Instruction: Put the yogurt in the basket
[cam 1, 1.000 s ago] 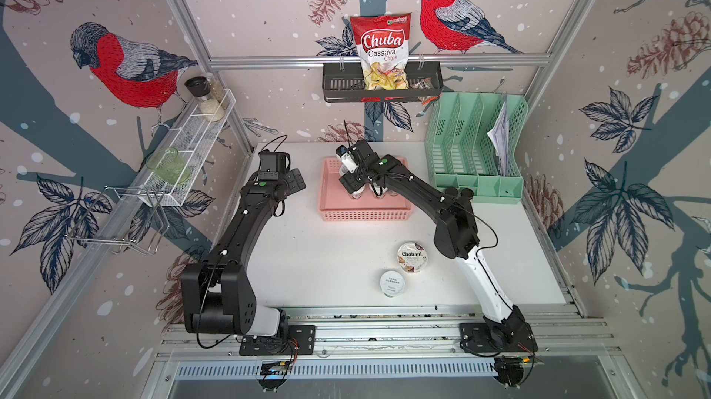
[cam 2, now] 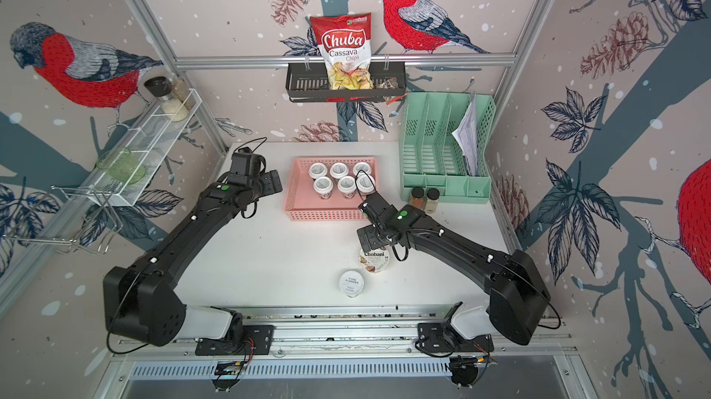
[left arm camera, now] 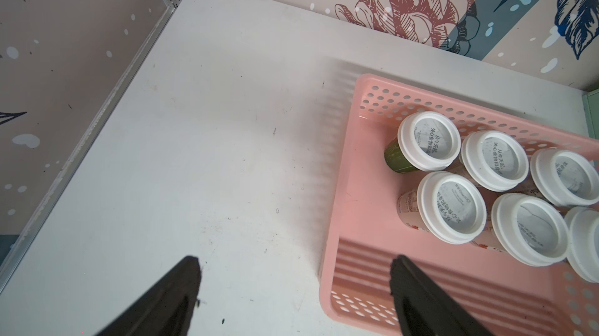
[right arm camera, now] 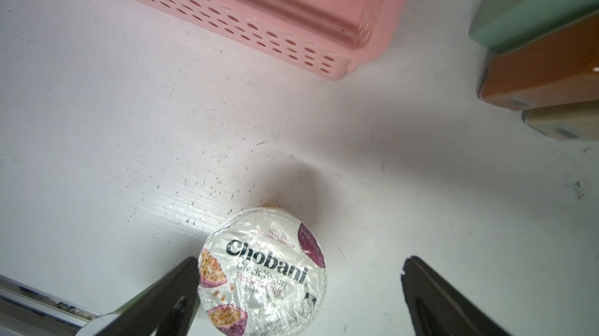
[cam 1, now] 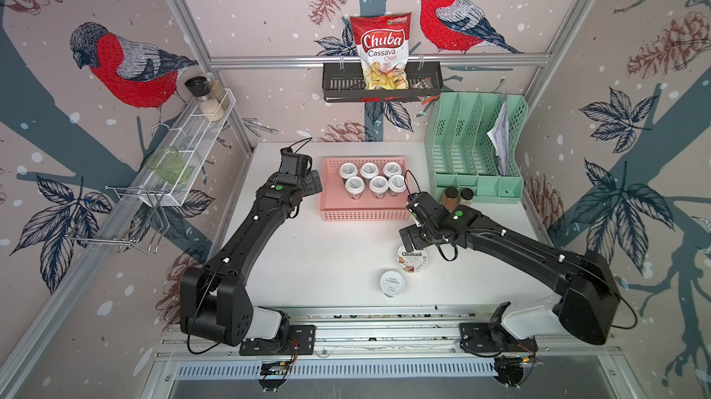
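The Chobani yogurt cup [right arm camera: 262,280] stands upright on the table with its foil lid up. In the top left view, the right gripper [cam 1: 409,238] hangs over the far side of this yogurt and partly covers it. In the right wrist view its fingers are open and wide apart; the yogurt shows between them, closer to the left finger [right arm camera: 168,298]. The pink basket [cam 1: 365,214] sits behind it, holding several small white-lidded cups [left arm camera: 452,206]. Left of the basket, my left gripper [cam 1: 314,182] is open and empty.
A white-lidded cup [cam 1: 391,282] stands just front-left of the yogurt. Two dark-capped jars [cam 2: 423,199] and a green file rack [cam 1: 474,188] are at the back right. Bare table lies in front of the basket and at its left.
My right gripper has come from above the basket forward to the yogurt, uncovering the cups in the basket. The left arm has shifted slightly to the right. The yogurt stands where it was.
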